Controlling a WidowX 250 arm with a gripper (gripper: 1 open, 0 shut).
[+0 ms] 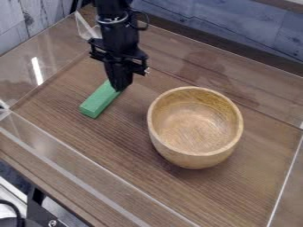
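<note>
A black gripper (116, 71) hangs at the upper middle, directly above the far end of a green oblong object (99, 103) lying on the wooden table. Whether its fingers are open or shut is too small to tell. A round tan bowl (194, 124) sits to the right of the green object, apart from it.
The wooden table (106, 164) is bare in front and at the far right. Its left edge shows, with dark cables and floor beyond at the lower left and a grey wall at the upper left.
</note>
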